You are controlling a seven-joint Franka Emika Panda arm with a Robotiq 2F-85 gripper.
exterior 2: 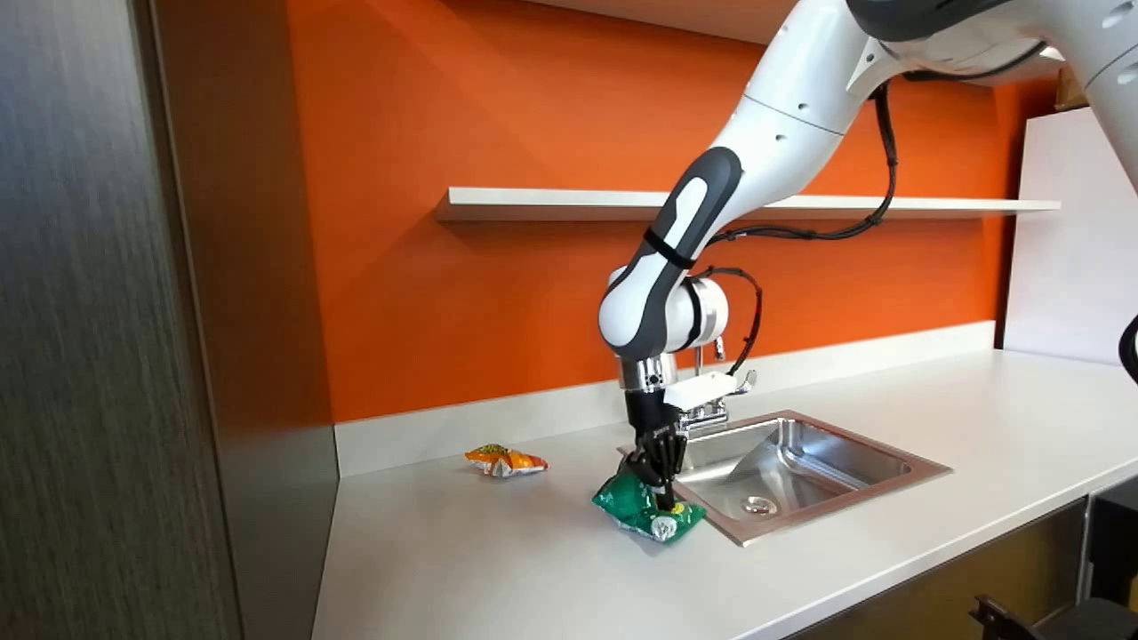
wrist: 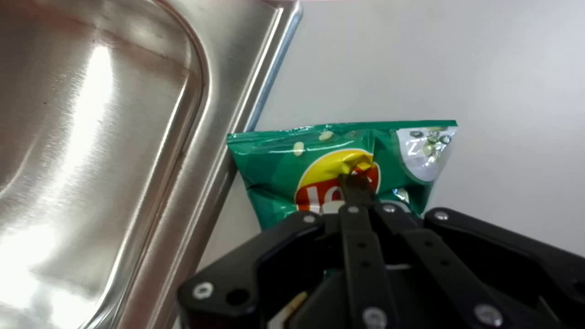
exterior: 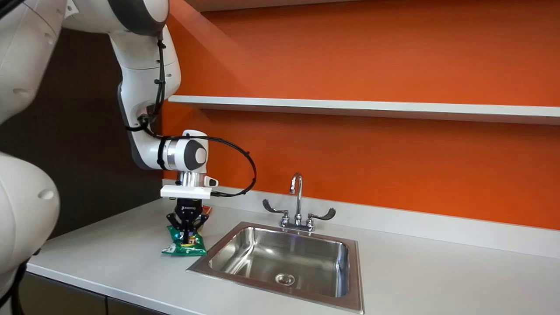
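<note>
A green chip bag (exterior: 181,251) with a yellow and red logo lies on the counter, just left of the sink in exterior view 1. My gripper (exterior: 186,242) points straight down at its middle. In the wrist view the fingers are together, and the bag's wrapper (wrist: 307,148) puckers up to the fingertips (wrist: 355,189), a fold of it pinched there. One corner of the bag overlaps the sink's rim in that view. The black gripper body hides the bag's near part. Exterior view 2 shows the bag (exterior 2: 629,507) still low at counter height.
The steel sink (exterior: 351,273) is empty, with a faucet (exterior: 299,197) behind it. An orange snack bag (exterior 2: 507,460) lies near the back wall. A white shelf (exterior: 367,105) runs above. Counter right of the sink is clear.
</note>
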